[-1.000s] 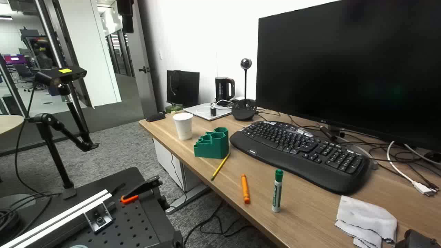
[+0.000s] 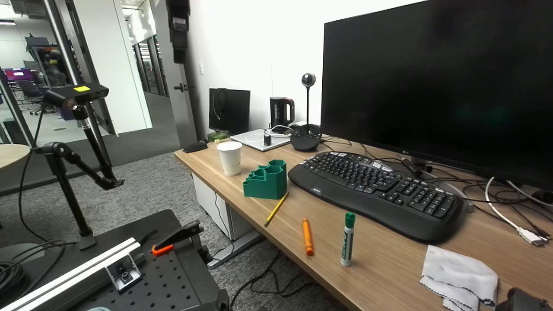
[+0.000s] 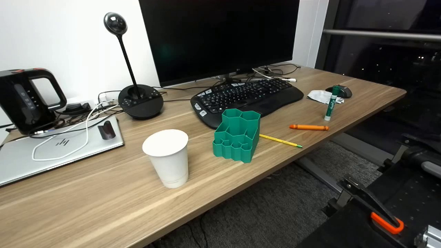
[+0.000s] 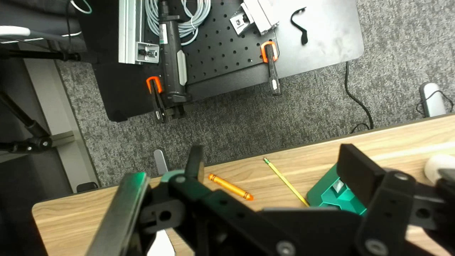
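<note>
A green-capped marker (image 2: 348, 239) stands upright on the desk. Beside it lies an orange crayon (image 2: 308, 236), also plain in the wrist view. A yellow pencil (image 3: 280, 141) rests with one end against the green stepped organizer (image 3: 236, 134), whose visible compartments look empty. High above the desk, a black part of my gripper (image 2: 179, 32) shows at the top of exterior view 1. From the wrist, my gripper is open, its fingers wide apart with nothing held. Its right finger (image 4: 360, 172) covers part of the organizer in that view; the left one is near the crayon's end.
A white paper cup (image 3: 167, 159) stands beyond the organizer. The keyboard (image 2: 376, 194) and monitor (image 2: 440, 93) occupy the back. A white cloth (image 2: 459, 274) lies near the mouse (image 3: 344, 91). Bare desk surrounds the crayon. The desk's front edge drops to carpet.
In exterior view 1 the black gripper part has shifted right and slightly down. The desk objects have stayed put.
</note>
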